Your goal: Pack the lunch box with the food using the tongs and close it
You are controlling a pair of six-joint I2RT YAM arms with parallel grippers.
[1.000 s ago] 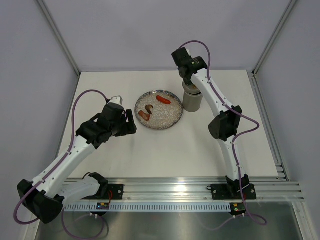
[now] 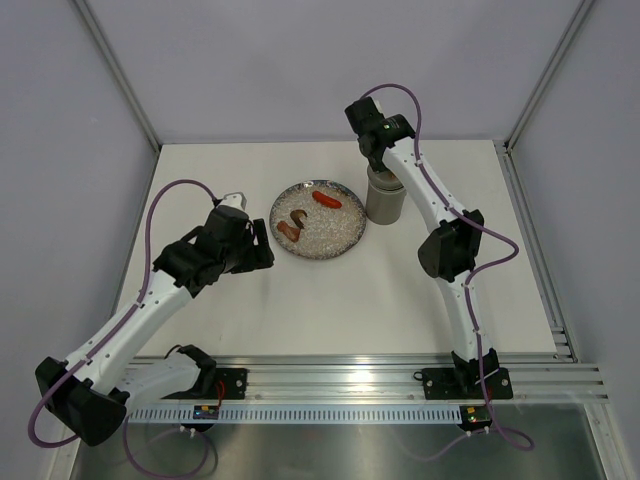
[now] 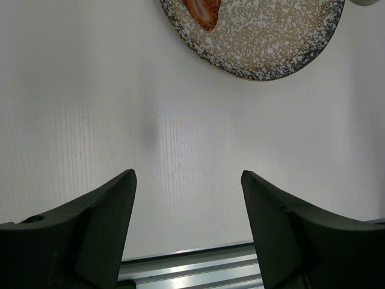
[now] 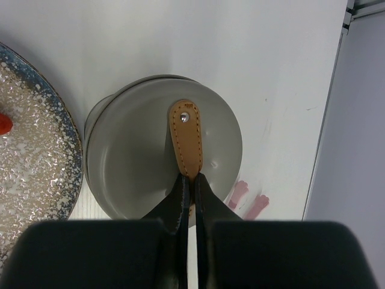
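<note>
A grey round lunch box (image 2: 385, 205) stands right of a speckled plate (image 2: 340, 230), under my right gripper (image 2: 380, 160). In the right wrist view its grey top (image 4: 132, 144) carries a tan leather strap (image 4: 185, 135), and my right gripper is shut on that strap. The plate holds a red sausage (image 2: 326, 199) and two brown pieces of food (image 2: 289, 230). My left gripper (image 2: 255, 245) stands open at the plate's lower left, above bare table, nothing between its fingers.
The white table is clear left of the plate and in front of it, and two small pink things lie right of the lunch box. A metal rail (image 2: 300, 362) runs along the front edge, with walls at the back and sides.
My right gripper has shifted very slightly down in the top view over the last second. The left arm has not moved.
</note>
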